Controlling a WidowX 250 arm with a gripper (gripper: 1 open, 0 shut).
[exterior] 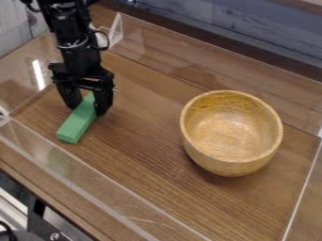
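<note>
A green block (75,126) lies lengthwise on the wooden table at the left. The black gripper (83,92) is over its far end, pointing down, its fingers on either side of or just above that end. Whether it grips the block I cannot tell; the contact is partly hidden by the gripper.
A yellow bowl (231,132) sits at the right. The middle and front of the wooden table (151,188) are clear. Walls or raised edges run along the back.
</note>
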